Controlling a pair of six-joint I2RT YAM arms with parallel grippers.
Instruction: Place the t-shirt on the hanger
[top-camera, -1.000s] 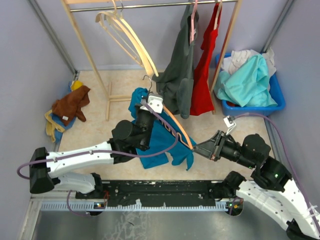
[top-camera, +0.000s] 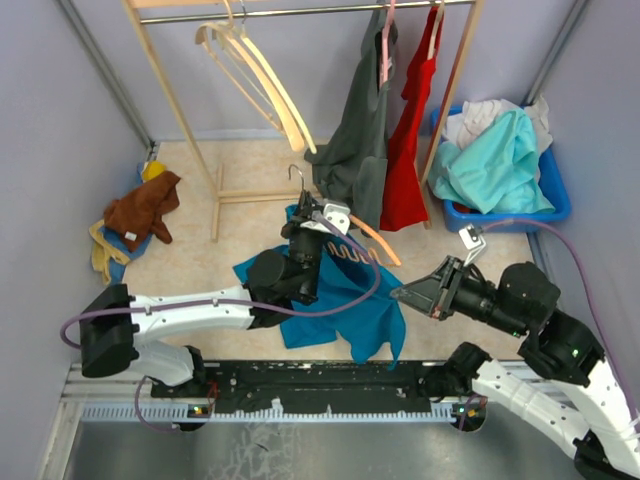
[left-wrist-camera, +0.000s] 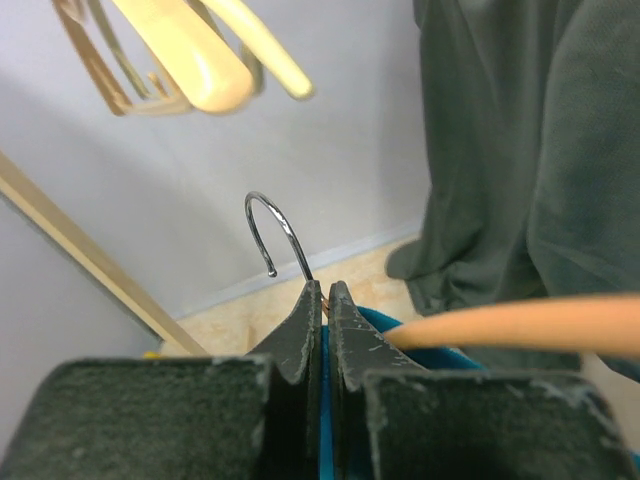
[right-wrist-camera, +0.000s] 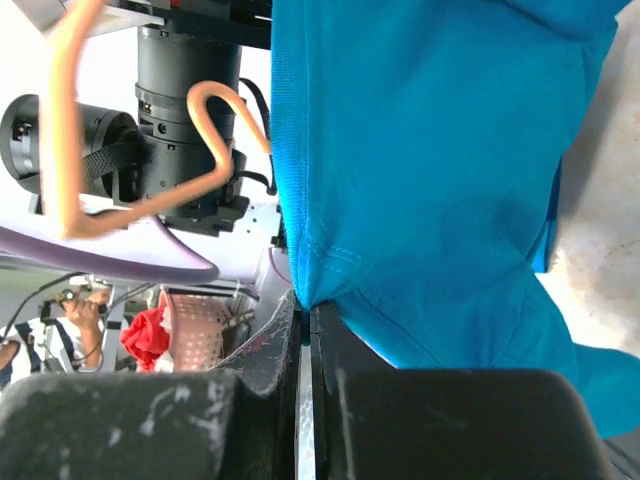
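My left gripper is shut on the hanger at the base of its metal hook (left-wrist-camera: 262, 205), which sticks up past the fingertips. From there an orange hanger arm (top-camera: 376, 240) slants right, its free end outside the cloth. The blue t-shirt (top-camera: 345, 310) hangs below the left gripper. Its edge is pinched in my shut right gripper, at the right of the shirt in the top view. In the right wrist view, the hanger's wavy lower bar (right-wrist-camera: 213, 125) runs up to the shirt (right-wrist-camera: 430, 170); its other end is hidden.
Empty wooden hangers (top-camera: 265, 85) hang on the rack's rail (top-camera: 300, 13), alongside a dark green garment (top-camera: 350, 130) and a red one (top-camera: 407, 150). A blue bin (top-camera: 562, 205) of clothes stands right; a brown plush pile (top-camera: 145, 212) lies left.
My left gripper has shifted right and slightly down with the hanger. The hanger's free end has moved from beside the right gripper to above it. The shirt's edge has gone right with the right gripper.
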